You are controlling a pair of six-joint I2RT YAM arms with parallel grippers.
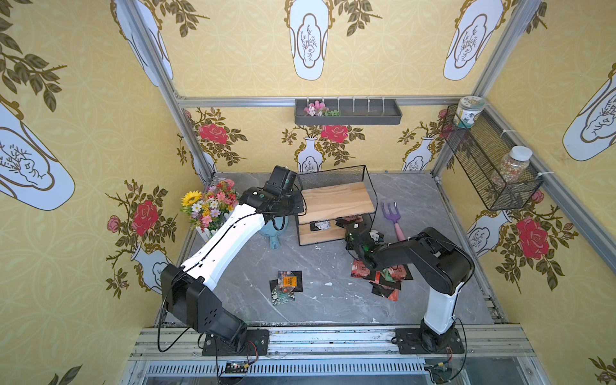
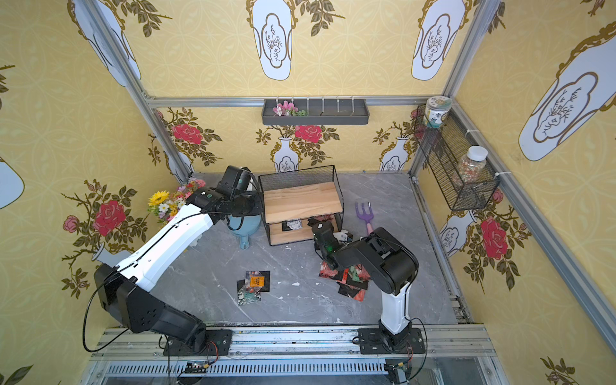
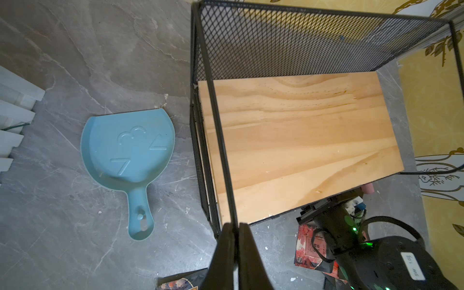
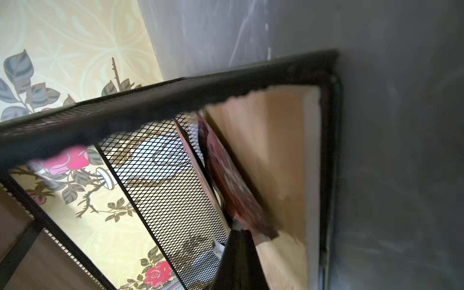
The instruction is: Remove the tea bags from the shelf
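The wire shelf with wooden boards stands at the back middle. Tea bags lie in its lower level, one silvery packet toward the left. My right gripper is shut at the lower opening, its tips beside a red packet, none clearly between them. My left gripper is shut on the wire frame at the shelf's left side, the thin rod between its fingers. Removed packets lie in a pile at the front right, others at the front left.
A blue dustpan and flowers sit left of the shelf. A purple fork lies to its right. A wire rack with jars hangs on the right wall. The front middle table is mostly clear.
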